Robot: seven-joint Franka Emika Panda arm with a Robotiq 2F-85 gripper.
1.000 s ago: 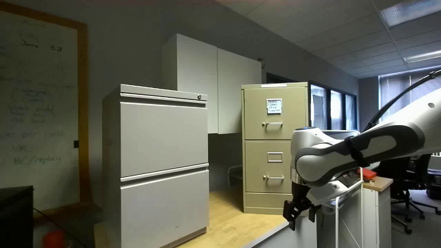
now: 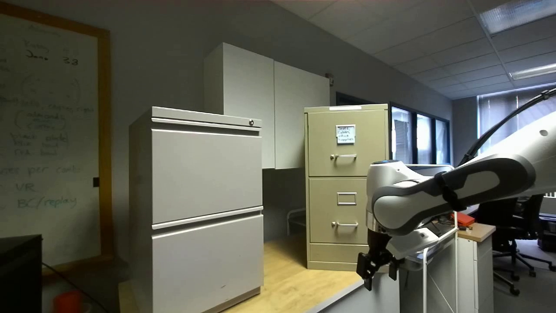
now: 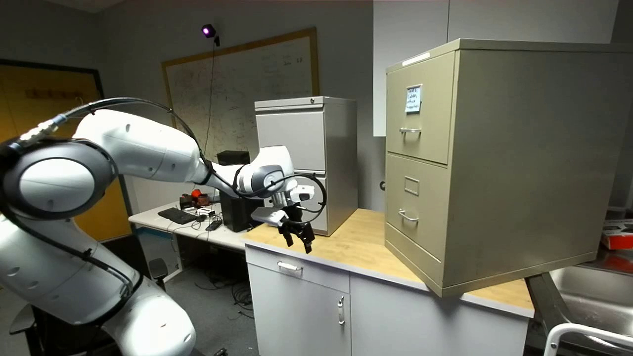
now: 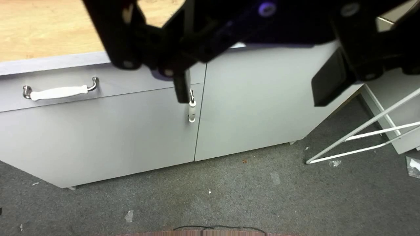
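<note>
My gripper is open and empty, its dark fingers spread wide apart across the top of the wrist view. In exterior view 2 the gripper [image 3: 298, 246] hangs pointing down by the counter's front edge, above the drawer. The beige filing cabinet [image 3: 415, 196] stands on the counter to its right in that view, with both drawers shut. The grey filing cabinet [image 2: 206, 177] stands on the same counter, also shut. Below the counter, a drawer with a white handle [image 4: 59, 92] and a door with an upright handle [image 4: 192, 112] are both closed.
Bare wooden countertop [image 2: 292, 266] lies between the two filing cabinets. A white metal frame [image 4: 346, 137] stands on the floor at the right. The sink [image 3: 587, 296] is beyond the beige cabinet, and a desk [image 3: 160, 220] stands at the left.
</note>
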